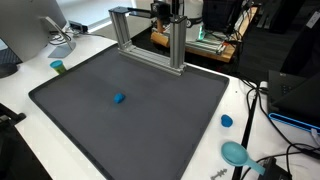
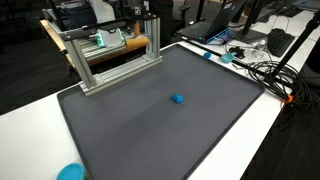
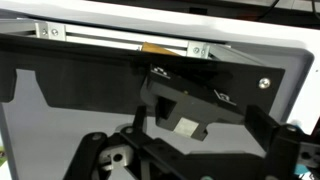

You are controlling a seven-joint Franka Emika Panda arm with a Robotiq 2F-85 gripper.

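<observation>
In the wrist view my gripper is open, its dark fingers (image 3: 258, 122) spread at the lower edge. Behind and between them is a dark block (image 3: 185, 105) with a pale label, in front of a black panel; whether anything touches it cannot be told. The metal frame (image 1: 180, 68) stands at the back edge of the grey board (image 1: 150, 130), and the arm is hard to make out above it. A small blue object (image 1: 119, 98) lies on the board, seen also as a blue piece (image 2: 178, 98) from the other side.
Off the board's right side lie a blue round piece (image 1: 226, 121) and a teal ladle-like thing (image 1: 238, 155), near cables. A green and blue cup (image 1: 58, 67) stands off the left edge. Most of the board is bare.
</observation>
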